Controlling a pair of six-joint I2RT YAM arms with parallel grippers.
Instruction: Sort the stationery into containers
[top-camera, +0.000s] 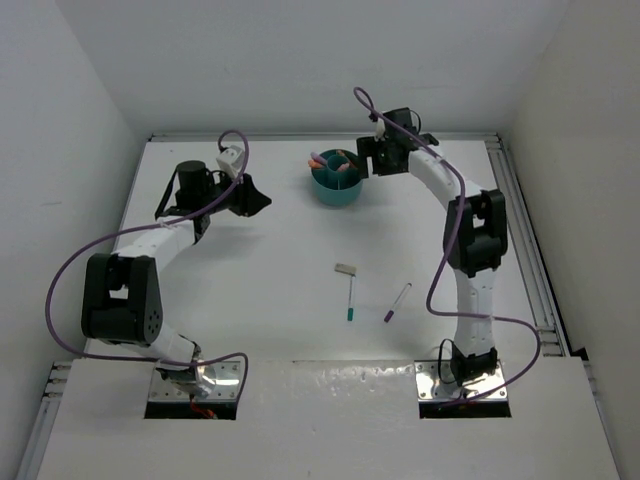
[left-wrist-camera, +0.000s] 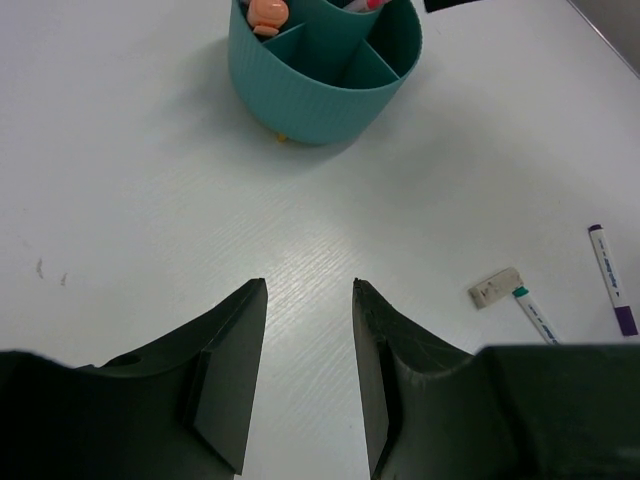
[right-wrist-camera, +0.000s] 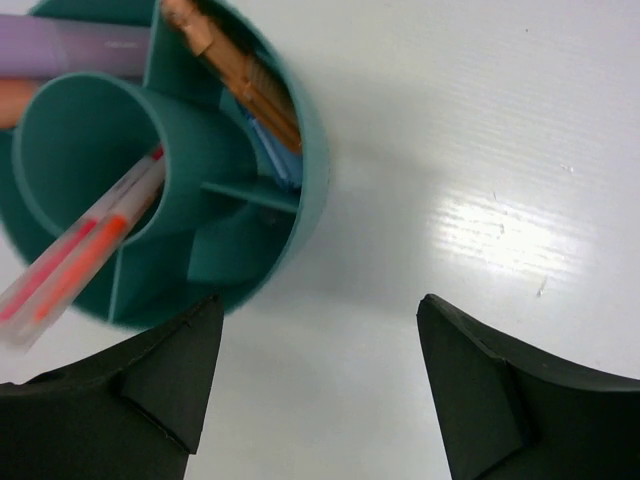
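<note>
A teal divided container (top-camera: 336, 193) stands at the back centre, holding pens and other items. In the right wrist view it shows orange items (right-wrist-camera: 230, 55), a purple item (right-wrist-camera: 60, 45) and pink-orange markers (right-wrist-camera: 85, 250). My right gripper is open beside its rim, empty. My left gripper is at the left with a gap between its fingers, nothing held. On the table lie a light eraser-like block (top-camera: 345, 268), a teal-ended marker (top-camera: 350, 298) and a purple-ended marker (top-camera: 398, 301).
The white table (top-camera: 260, 300) is clear at front left. Walls border the back and sides; metal rails run along the edges.
</note>
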